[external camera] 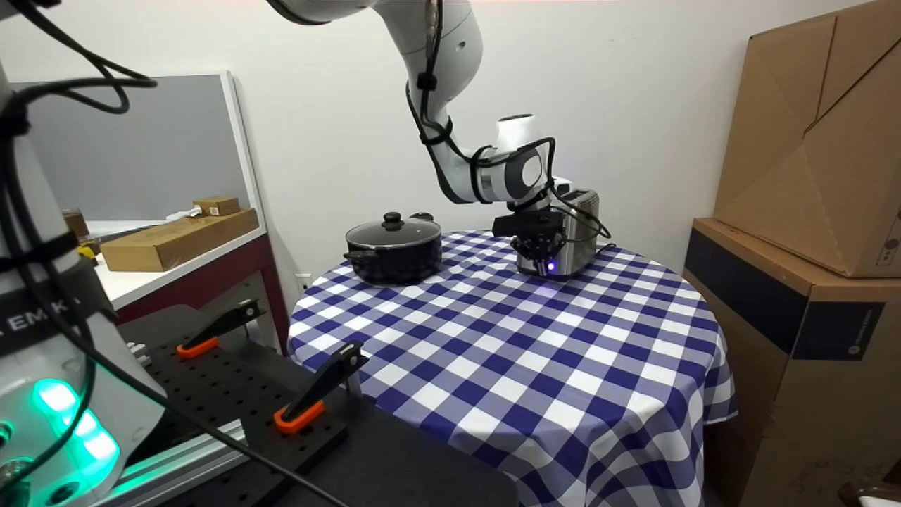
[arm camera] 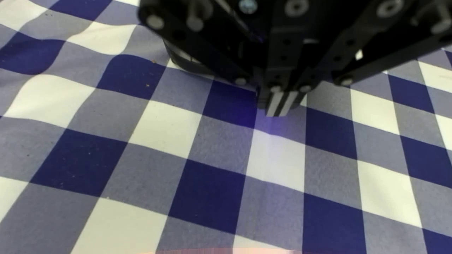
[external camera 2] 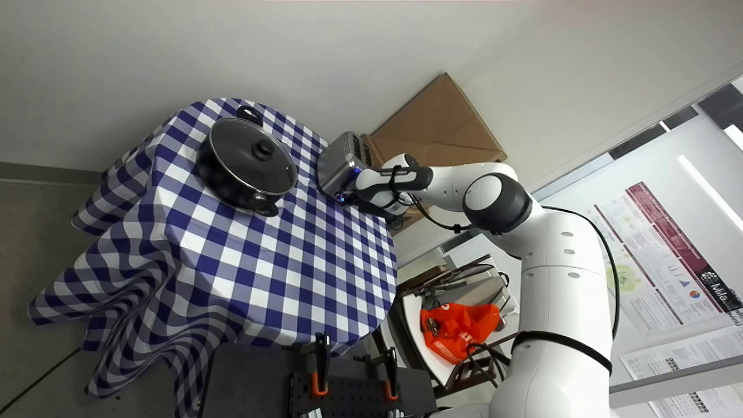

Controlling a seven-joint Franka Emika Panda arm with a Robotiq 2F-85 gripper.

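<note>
My gripper is shut, with nothing showing between its fingertips. In the first exterior view the gripper (external camera: 540, 253) hangs low, right in front of a silver toaster (external camera: 584, 221) on the table's far right side. A violet light glows at its front. The second exterior view shows the toaster (external camera 2: 335, 161) partly covered by the wrist; whether the fingers touch it cannot be told. A black pot (external camera: 395, 260) with a glass lid (external camera 2: 240, 150) stands to the left of the toaster, its lid seated on top.
A blue-and-white checked cloth (external camera: 507, 355) covers the round table, clear in the middle and front. Cardboard boxes (external camera: 760, 355) rise close by on the right. Orange-tipped clamps (external camera: 325, 380) stand on the black bench at the near left.
</note>
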